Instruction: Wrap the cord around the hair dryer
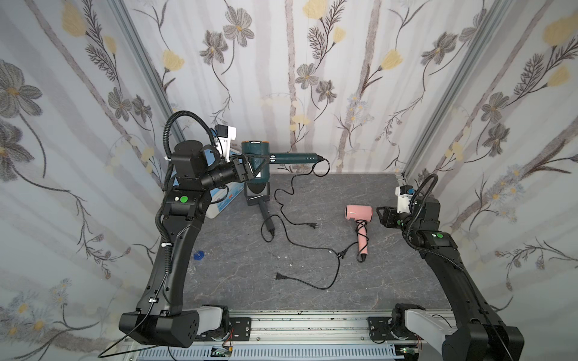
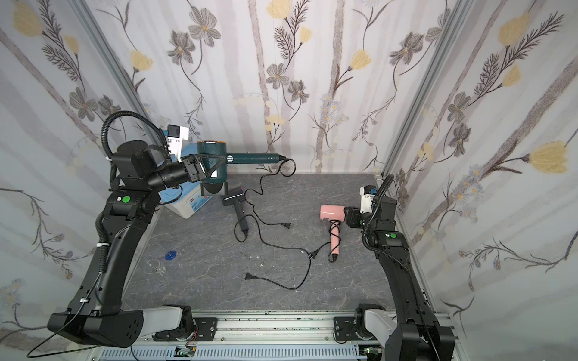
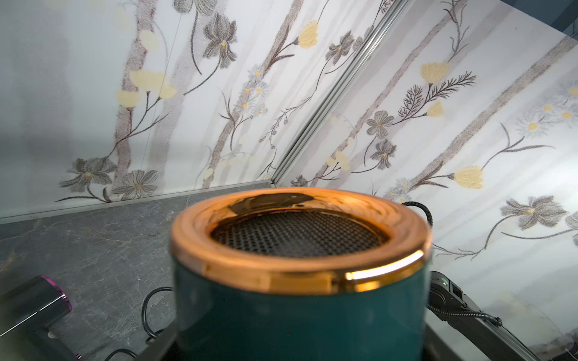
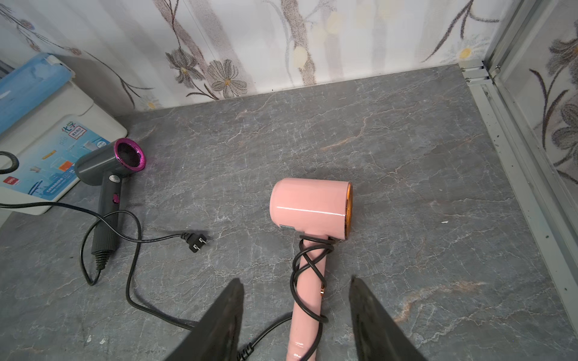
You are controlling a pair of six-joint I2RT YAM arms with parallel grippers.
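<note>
My left gripper (image 1: 257,163) holds a dark green hair dryer (image 2: 212,156) raised at the back left, its handle (image 2: 253,157) pointing right. The cord (image 1: 292,186) hangs from the handle's end in a loop down to a plug (image 1: 312,225) on the table. The copper rim (image 3: 301,273) fills the lower left wrist view. My right gripper stands open beside and above a pink hair dryer (image 4: 310,204), whose cord is wound round its handle.
A grey hair dryer (image 4: 107,216) lies on the table (image 4: 421,144) beside a white box with a blue lid (image 4: 30,99). Black cords cross the middle. The table's back right is clear.
</note>
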